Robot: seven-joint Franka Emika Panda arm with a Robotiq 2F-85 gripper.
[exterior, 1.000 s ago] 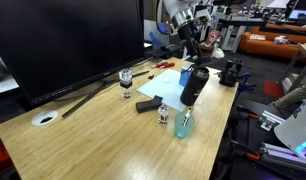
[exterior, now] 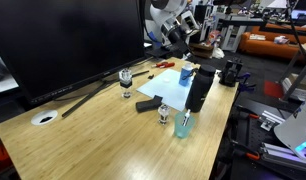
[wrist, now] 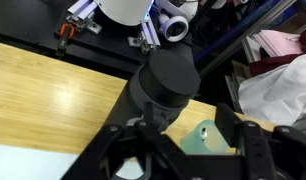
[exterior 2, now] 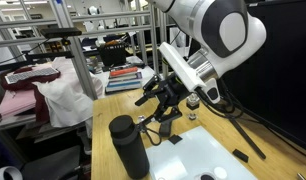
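A tall black cylinder (exterior: 201, 89) leans to one side near the table's right edge in exterior view 1. It stands large in the left foreground of exterior view 2, where my gripper (exterior 2: 150, 118) meets its upper side. Seen from the wrist, the cylinder's round dark top (wrist: 171, 72) faces the camera, and the black fingers reach its near side. My fingers are shut on the cylinder, though the exact contact is hard to make out among the dark parts.
A teal cup (exterior: 184, 126) with a marker in it stands close in front of the cylinder. Behind are a blue mug (exterior: 187, 75) and a white sheet (exterior: 170, 92). A small silver object (exterior: 164, 114) sits to the left. The table's left half is mostly clear.
In exterior view 1, the black cylinder has shifted slightly right. The arm above it has also moved and turned. The cup and mug have stayed put.
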